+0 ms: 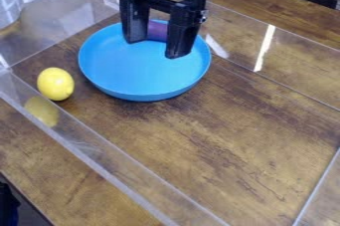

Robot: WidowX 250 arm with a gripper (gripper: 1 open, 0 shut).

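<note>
The black gripper hangs over a blue plate in the upper middle of the camera view, its two dark fingers apart. Between and behind them a purple object shows at the back of the plate, partly hidden by the gripper. I cannot tell whether the fingers touch it. A yellow egg-shaped object lies on the wooden surface to the left of the plate.
Clear plastic walls or strips run along the left and right sides. The wooden floor in the lower middle and right is bare.
</note>
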